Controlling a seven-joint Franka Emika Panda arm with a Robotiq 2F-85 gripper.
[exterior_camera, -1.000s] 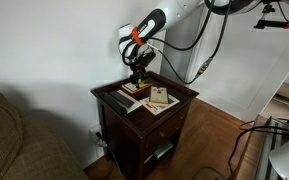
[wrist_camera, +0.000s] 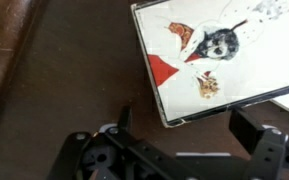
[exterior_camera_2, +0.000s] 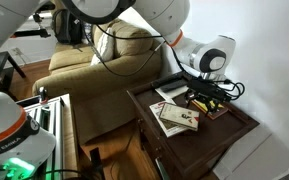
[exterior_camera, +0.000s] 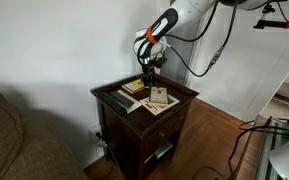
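Observation:
My gripper (exterior_camera: 149,80) hangs over the far side of the dark cabinet top, pointing down. In the wrist view the fingers (wrist_camera: 125,118) stand wide apart, with nothing gripped. A flat book or box with a white illustrated cover (wrist_camera: 209,50) lies ahead of them, one corner reaching into the space between the fingertips. From the side, a pale-covered book (exterior_camera_2: 179,116) lies close to my gripper (exterior_camera_2: 209,101). An orange-and-yellow flat item (exterior_camera_2: 220,108) is partly hidden behind the fingers. Whether the fingers touch anything cannot be told.
White sheets (exterior_camera: 156,107) lie under and around the pale book. A long black item (exterior_camera: 117,102) occupies the cabinet's left edge. Bare dark surface (exterior_camera_2: 209,145) shows near one corner. A wall stands behind, and a brown sofa (exterior_camera: 24,140) is off to the left.
In exterior view 1 my gripper has moved to the right across the cabinet top, away from above the orange-yellow item and toward the pale book. The items on the cabinet look unmoved.

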